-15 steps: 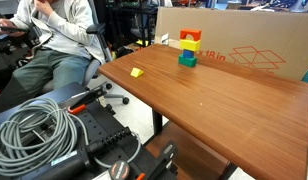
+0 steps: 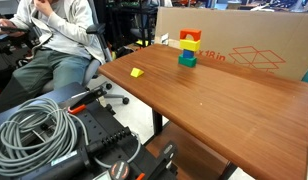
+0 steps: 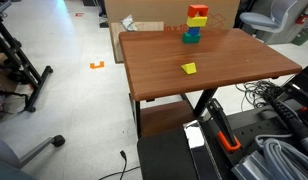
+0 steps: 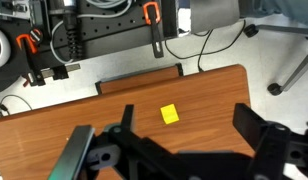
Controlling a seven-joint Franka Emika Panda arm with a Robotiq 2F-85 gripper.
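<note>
A small yellow block (image 2: 137, 72) lies alone near the table's edge. The second exterior view shows the same yellow block (image 3: 188, 68) towards the table's front. Farther back rises a stack of coloured blocks: a red block (image 2: 191, 34) on top, then a yellow block (image 2: 190, 45), a blue block (image 2: 188, 54) and a green block (image 2: 187, 61) at the bottom. In the wrist view my gripper stands open, its dark fingers wide apart. Between them, on the tabletop below, the loose yellow block (image 4: 170, 114) shows, apart from both. Neither exterior view shows the gripper clearly.
The wooden table (image 2: 219, 100) is bare around the loose block and along its right part. A large cardboard box (image 2: 244, 40) stands behind it. Beside the table, a black workbench carries a coiled grey cable (image 2: 34, 140) and tools. A seated person (image 2: 64, 40) is at the left.
</note>
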